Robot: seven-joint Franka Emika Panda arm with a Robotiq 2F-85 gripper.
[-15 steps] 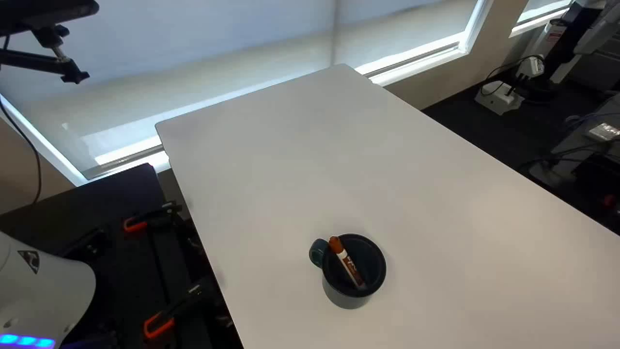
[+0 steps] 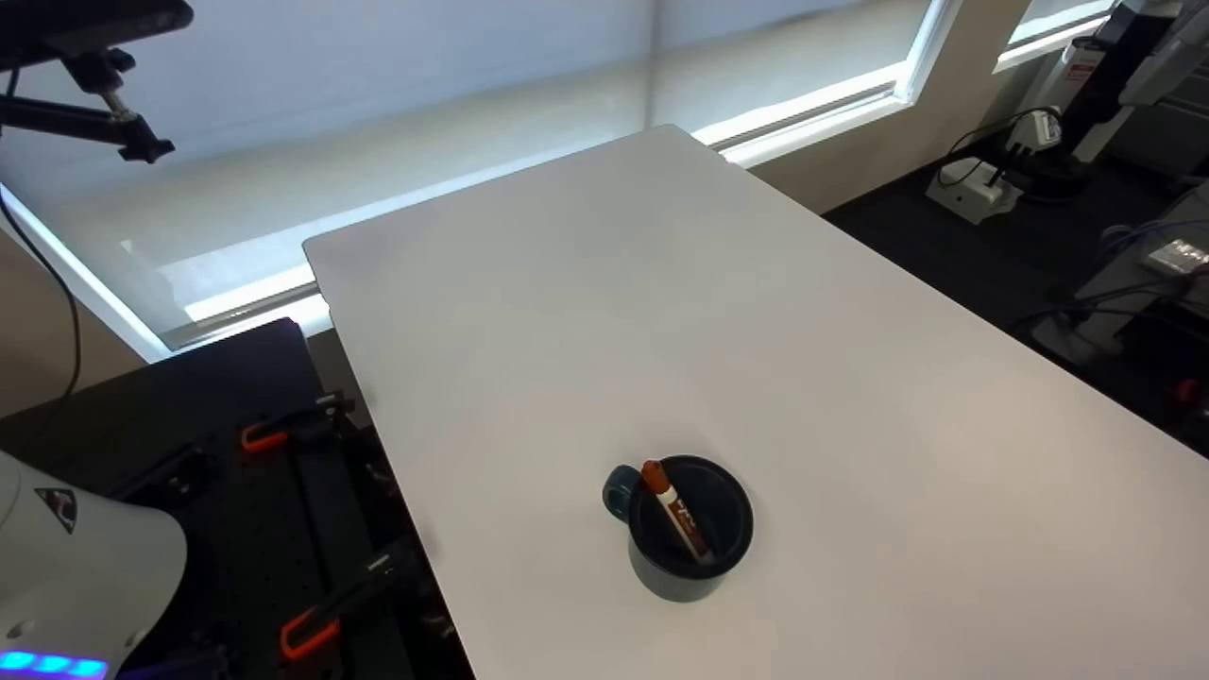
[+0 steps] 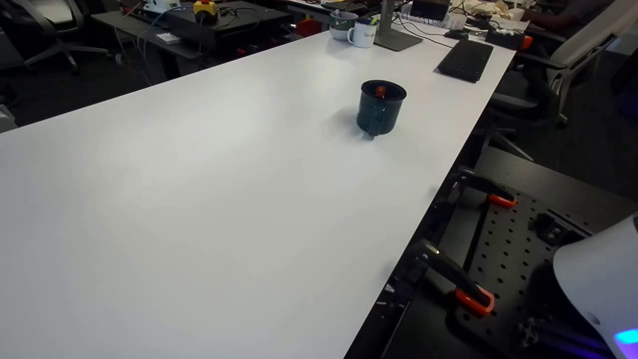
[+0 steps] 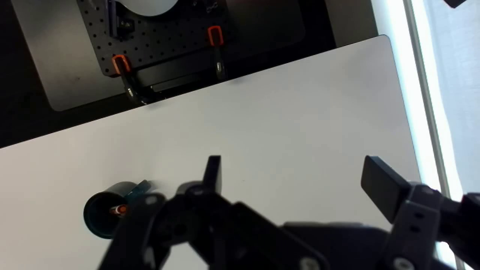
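Observation:
A dark teal mug (image 2: pixel 680 580) stands upright on the white table, its handle toward the robot base's side. Inside it an orange-capped marker (image 2: pixel 676 512) leans with the cap against the rim near the handle. From the other side the mug (image 3: pixel 379 113) hides all but the marker's orange end (image 3: pixel 381 90). In the wrist view the mug (image 4: pixel 99 215) lies at lower left, beyond one finger, with the marker (image 4: pixel 119 209) partly showing. My gripper is wide open above the table, nothing between its fingers. Neither exterior view shows the gripper.
The white table (image 2: pixel 589 306) is bare around the mug. Clamps with orange handles (image 3: pixel 476 301) sit along the edge by the robot base (image 3: pixel 604 281). At the table's far end are a white mug (image 3: pixel 363 34), a patterned mug (image 3: pixel 342 25), a monitor stand and a keyboard (image 3: pixel 466 60).

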